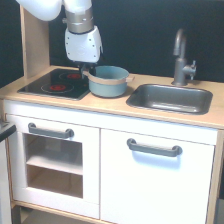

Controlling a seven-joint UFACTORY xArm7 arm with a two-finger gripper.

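A blue-grey pot (pixel 108 86) with a handle on each side is at the right edge of the black cooktop (pixel 42 86), left of the sink. My white arm comes down from the upper left, and the dark gripper (pixel 88 72) is at the pot's left handle. The fingers are small and dark against the backdrop, so their opening and any hold on the handle cannot be made out. Whether the pot's base touches the counter is also unclear.
The steel sink (pixel 170 98) with its grey faucet (pixel 180 58) lies to the right. A wooden post (pixel 36 38) rises at the left. Below the counter are a windowed door (pixel 54 165) and a plain white door (pixel 155 178), each with a dark handle.
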